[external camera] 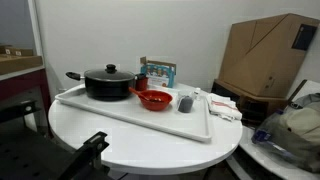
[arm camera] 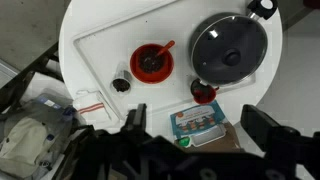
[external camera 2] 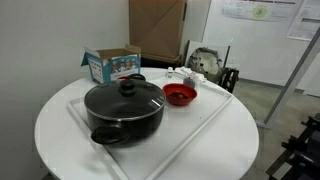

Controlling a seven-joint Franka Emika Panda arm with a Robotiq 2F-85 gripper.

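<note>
My gripper stands open, high above a round white table, with nothing between its fingers. On a white tray (external camera: 195,127) sits a black lidded pot (external camera: 109,83), its lid on. Right of the pot in exterior view 1 are a red bowl (external camera: 157,102) and a small clear cup (external camera: 186,103) with dark contents. A red spoon (arm camera: 165,48) leans over the bowl's rim in the wrist view, and some dark contents show inside. A dark red cup (arm camera: 203,92) stands beside the pot. None of these touches the gripper.
A blue and white printed box (external camera 2: 113,65) stands on the table behind the pot. White cloth (arm camera: 93,105) with reddish stripes lies near the table's edge. The tray's front part is bare. Large cardboard boxes (external camera: 265,54) stand beyond the table.
</note>
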